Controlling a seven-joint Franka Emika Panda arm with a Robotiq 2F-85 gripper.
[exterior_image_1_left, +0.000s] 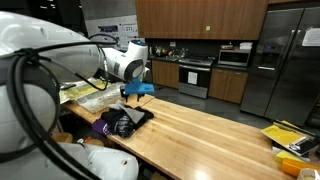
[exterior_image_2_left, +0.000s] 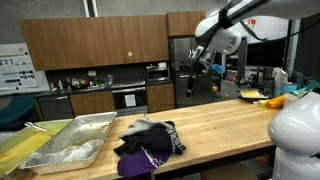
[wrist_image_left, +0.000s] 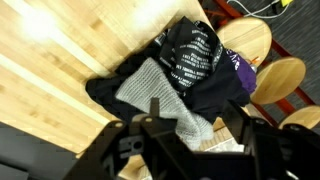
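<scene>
A heap of dark cloth lies on the wooden table, with a grey piece (exterior_image_2_left: 147, 133), a black piece with white print (exterior_image_2_left: 171, 137) and a purple piece (exterior_image_2_left: 152, 157) visible in it. Seen from the wrist, the grey cloth (wrist_image_left: 150, 82), black printed cloth (wrist_image_left: 191, 50) and purple cloth (wrist_image_left: 243, 70) lie beneath my gripper. Its two fingers stand apart and nothing shows held between them. In exterior view 1 my gripper (exterior_image_1_left: 137, 91) hangs above the heap (exterior_image_1_left: 124, 119), clear of it.
A metal tray (exterior_image_2_left: 75, 142) stands at the table's left side. Yellow things (exterior_image_1_left: 285, 136) lie at its far right end. Most of the table's middle (exterior_image_1_left: 195, 135) is bare. Wooden stools (wrist_image_left: 248, 38) show beyond the table edge.
</scene>
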